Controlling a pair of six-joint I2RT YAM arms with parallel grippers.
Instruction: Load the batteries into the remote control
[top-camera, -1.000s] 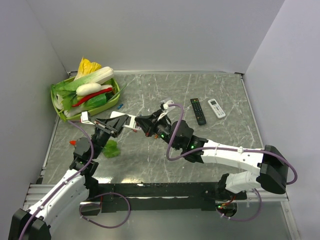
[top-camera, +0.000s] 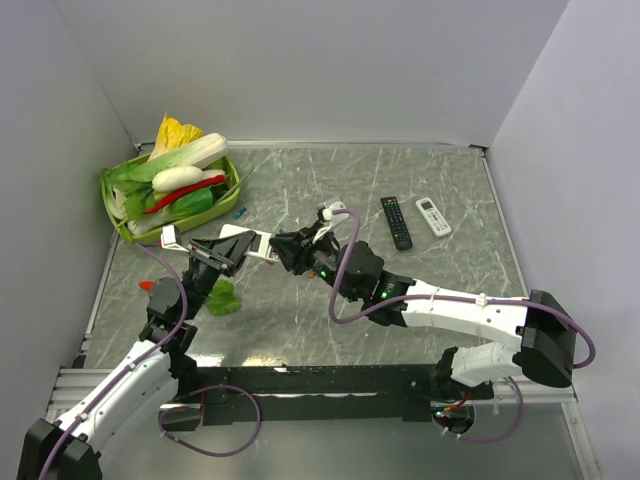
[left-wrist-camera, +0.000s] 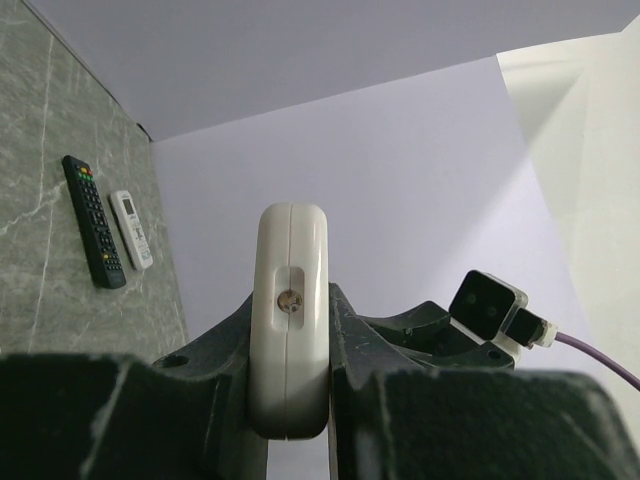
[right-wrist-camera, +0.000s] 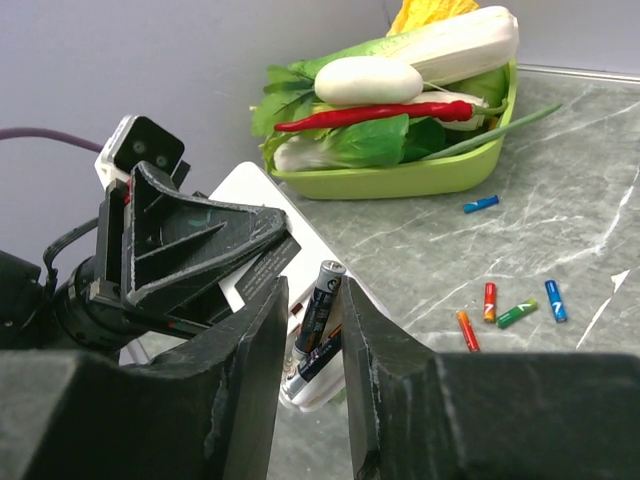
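A white remote (top-camera: 241, 237) is held in the air by my left gripper (top-camera: 232, 250), which is shut on it; the left wrist view shows its end (left-wrist-camera: 288, 310) between the fingers. In the right wrist view its battery compartment faces up, holding one dark battery (right-wrist-camera: 313, 362). A second dark battery (right-wrist-camera: 320, 300) stands tilted over the compartment, between the fingertips of my right gripper. Whether those fingers touch it is unclear.
A basket of vegetables (right-wrist-camera: 390, 180) stands at the back left. Loose coloured batteries (right-wrist-camera: 515, 312) lie on the marble table. A black remote (top-camera: 396, 222) and another white remote (top-camera: 433, 217) lie at the right.
My right gripper has shifted very slightly at the remote; the left arm and the held remote look unmoved.
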